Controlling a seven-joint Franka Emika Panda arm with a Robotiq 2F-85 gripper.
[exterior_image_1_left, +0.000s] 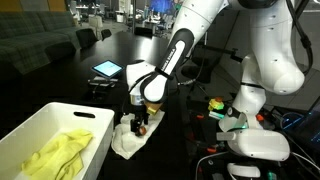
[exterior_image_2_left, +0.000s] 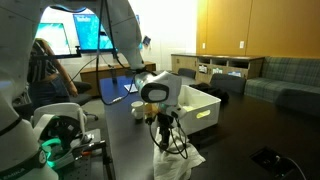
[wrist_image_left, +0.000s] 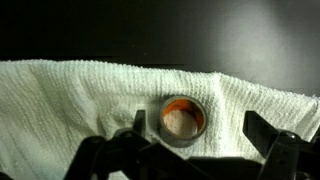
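A short round ring-like object, dark grey outside with an orange-brown inner wall, sits on a white ribbed towel. My gripper is open above it, with one finger on either side; the object lies closer to the left finger. No contact with either finger shows. From exterior view 1, the gripper hangs low over the towel, pointing down. In exterior view 2 the fingers partly hide that spot, and the towel lies crumpled on the dark table.
A white box with a yellow cloth inside stands beside the towel. A tablet-like panel lies farther back. A white mug stands near the box. Dark table is bare in front of the towel.
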